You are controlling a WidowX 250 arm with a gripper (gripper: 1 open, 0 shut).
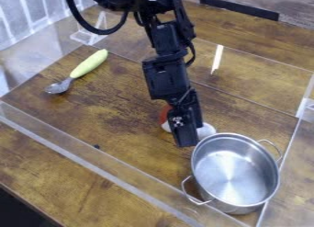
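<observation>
My gripper (185, 130) hangs down over the wooden table, just behind the steel pot (233, 171). Its tip is over a white round object (201, 130) with a small reddish patch at its left, both largely hidden by the gripper. I cannot tell whether the fingers hold anything or how far apart they are. The pot has two wire handles and appears empty.
A metal spoon with a pale yellow-green handle lies at the left. The table (98, 166) is clear at the front left. Clear panels border the work area.
</observation>
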